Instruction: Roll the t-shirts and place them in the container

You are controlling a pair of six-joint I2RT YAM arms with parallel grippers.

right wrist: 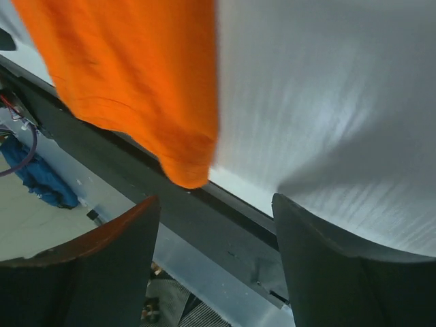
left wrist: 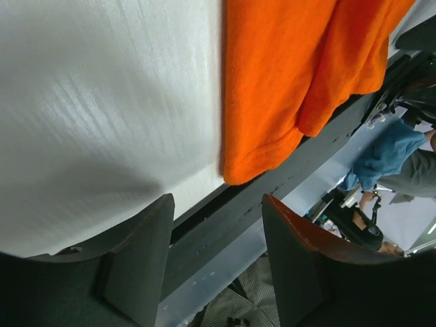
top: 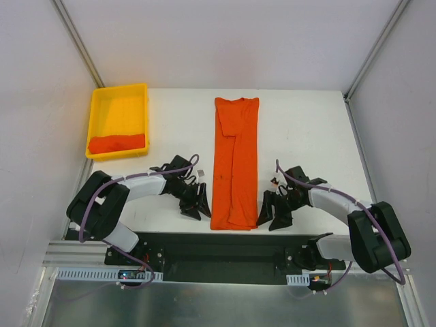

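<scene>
An orange t-shirt (top: 235, 157), folded into a long narrow strip, lies lengthwise across the middle of the white table. Its lower end (left wrist: 255, 146) reaches the table's front edge. Beside the left corner of that end is my left gripper (top: 202, 210), open, its fingers (left wrist: 146, 235) apart with no cloth between them. On the other side, my right gripper (top: 267, 216) is also open by the right corner; in the right wrist view the shirt's corner (right wrist: 187, 167) lies just beyond the fingertips.
A yellow bin (top: 119, 87) at the back left holds a rolled orange shirt (top: 117, 143). Bare table (top: 303, 126) lies on both sides of the strip. A dark beam (top: 218, 246) runs along the front edge.
</scene>
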